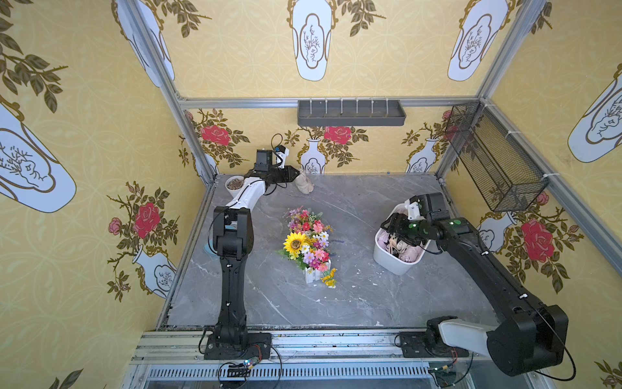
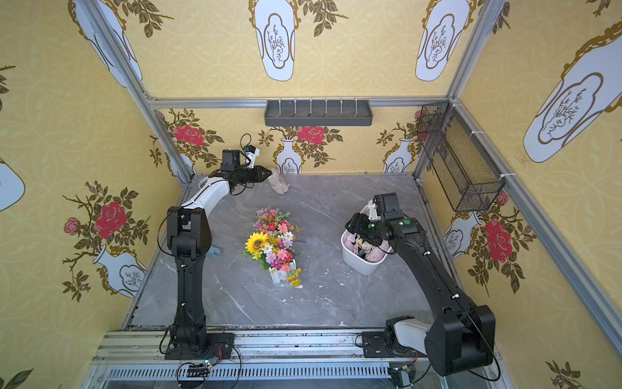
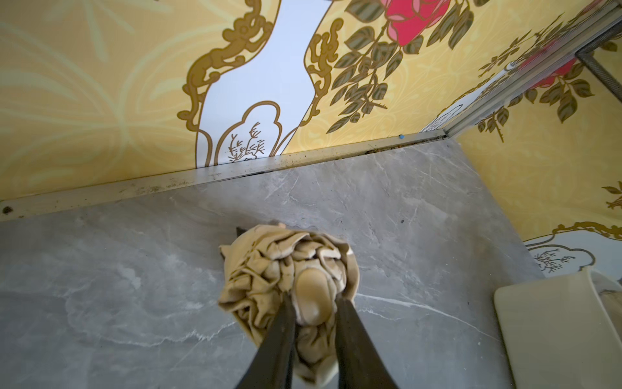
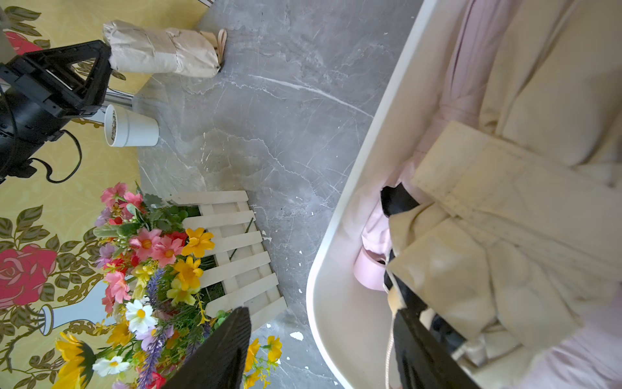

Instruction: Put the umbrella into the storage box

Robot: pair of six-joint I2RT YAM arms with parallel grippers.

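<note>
A folded beige umbrella [image 1: 304, 183] is at the back left, with my left gripper [image 1: 294, 173] at its upper end. In the left wrist view its gathered end [image 3: 265, 272] lies between the fingers, which are part open; whether they grip it, I cannot tell. The white storage box [image 1: 394, 259] stands at the right, holding pink and beige folded umbrellas [image 4: 505, 246]. My right gripper hangs over the box with its fingers apart, nothing visible held between them.
A flower arrangement [image 1: 305, 243] in a white fenced planter stands mid-table. A small white pot [image 4: 132, 126] is at the back left. A wire basket [image 1: 492, 155] hangs on the right wall. The back middle of the table is clear.
</note>
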